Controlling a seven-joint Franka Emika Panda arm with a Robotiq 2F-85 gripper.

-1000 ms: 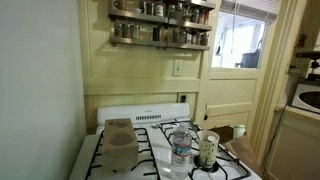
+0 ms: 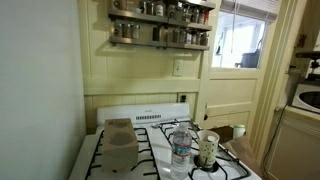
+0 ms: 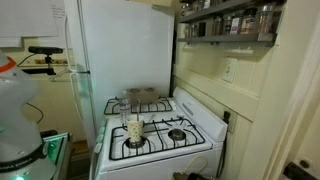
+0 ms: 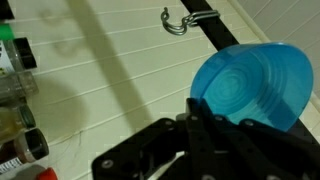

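In the wrist view, a translucent blue cup [image 4: 265,85] shows its open mouth. My gripper is shut on the cup's near rim. Its dark fingers cover part of the cup's lower edge. Neither the gripper nor the blue cup can be made out in the two exterior views.
On the white stove stand a box [image 2: 120,146], a clear bottle [image 2: 181,151] and a patterned cup [image 2: 208,148]. A small white cup [image 2: 239,131] is to their right. Several jars line the wall shelves [image 2: 160,43]. Jars [image 4: 18,105] also lie along the wrist view's left edge.
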